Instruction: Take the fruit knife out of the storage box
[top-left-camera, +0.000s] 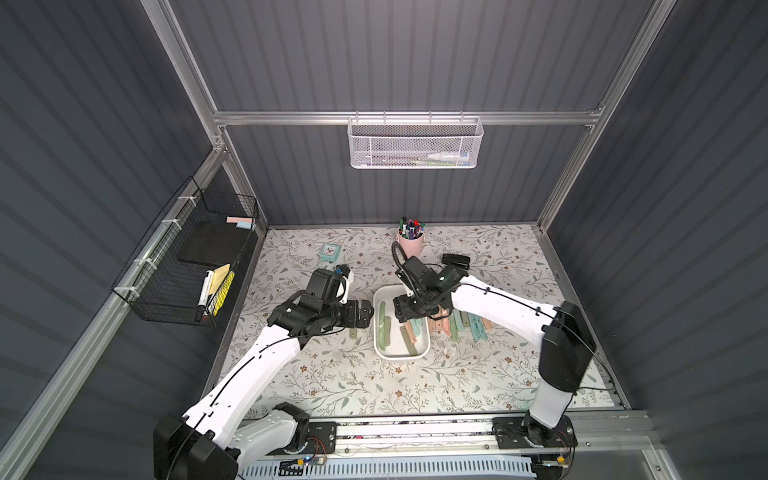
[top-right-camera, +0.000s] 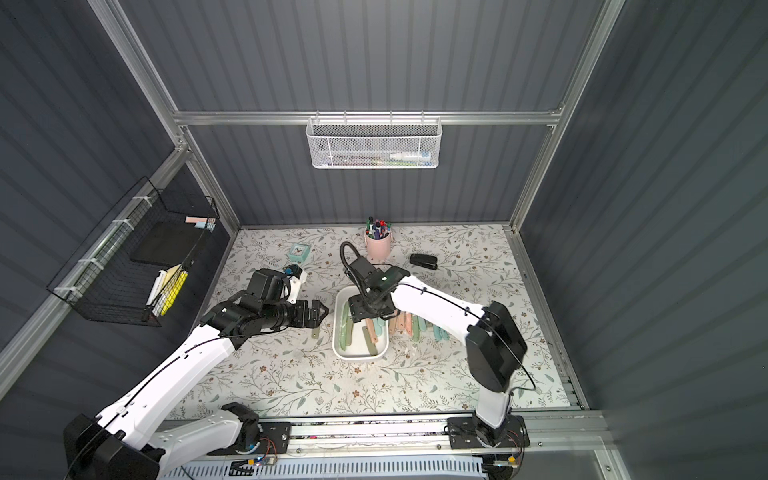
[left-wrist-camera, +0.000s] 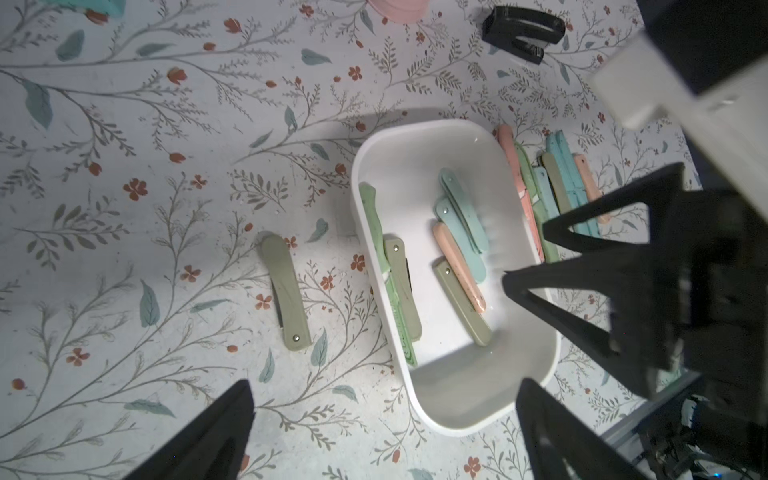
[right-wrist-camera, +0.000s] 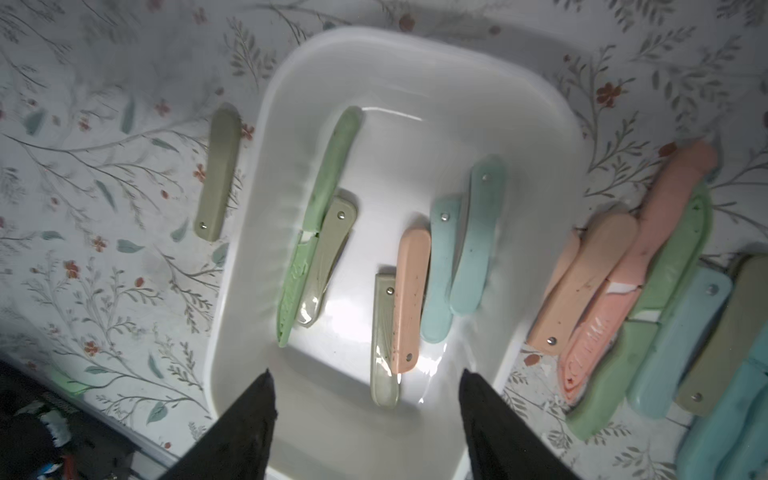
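The white storage box (right-wrist-camera: 240, 264) holds several knives: a long green one (right-wrist-camera: 325, 180), two olive folded ones, a peach one (right-wrist-camera: 409, 296) and two light-blue ones (right-wrist-camera: 479, 232). My right gripper is over the box, its fingers parted with nothing between them. Left of the box, my left gripper stands open and empty above the table. On the table beneath it lies a single olive knife (left-wrist-camera: 285, 292), outside the box.
Right of the box lies a row of knives in peach, pink, green, blue and olive (right-wrist-camera: 668, 300). A black stapler (top-right-camera: 423, 261), a pink pen cup (top-right-camera: 378, 244) and a teal clock (top-right-camera: 299, 253) stand farther back. The front table is clear.
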